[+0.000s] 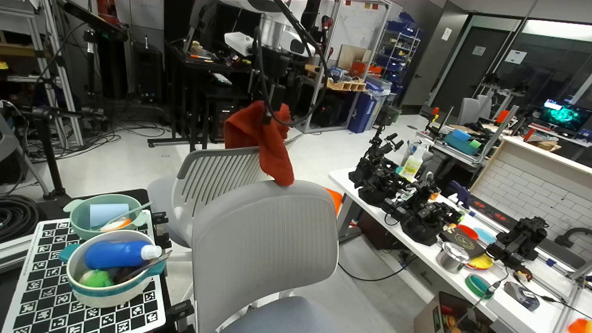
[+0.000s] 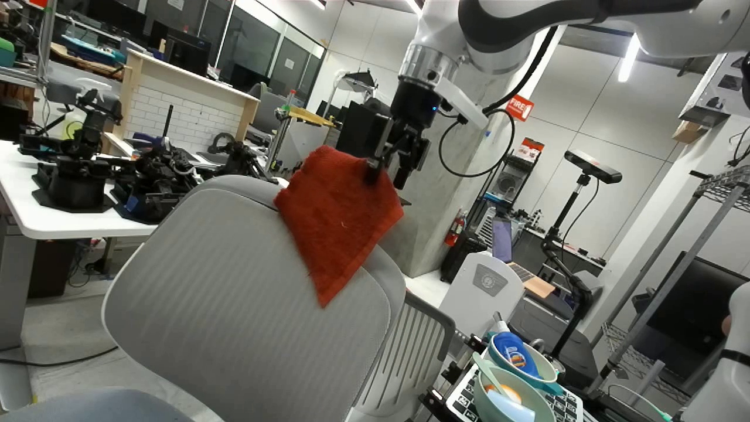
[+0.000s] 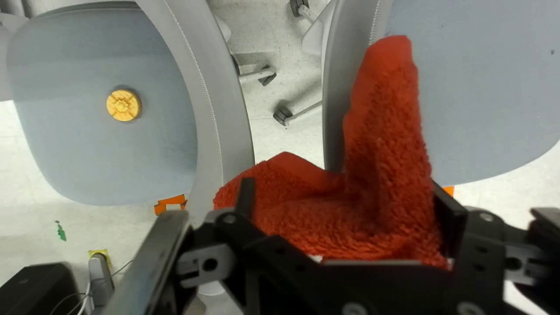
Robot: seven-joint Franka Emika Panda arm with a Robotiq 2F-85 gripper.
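A red-orange cloth (image 1: 272, 150) lies draped over the tops of two grey chair backs, one corner hanging down the front of the nearer chair back (image 1: 266, 244). In exterior view 2 the cloth (image 2: 337, 211) hangs to a point against the mesh. My gripper (image 2: 388, 173) is right at the cloth's upper edge, pointing down. The wrist view shows my gripper with its fingers wide apart and the folded cloth (image 3: 388, 152) lying in and beyond the gap. Whether either finger touches the fabric is hard to tell.
A round yellow object (image 3: 124, 105) sits on one chair seat. On a checkered board stand two bowls (image 1: 114, 291) with a blue bottle and other items. A white table (image 1: 413, 249) with black robot arms is at the right.
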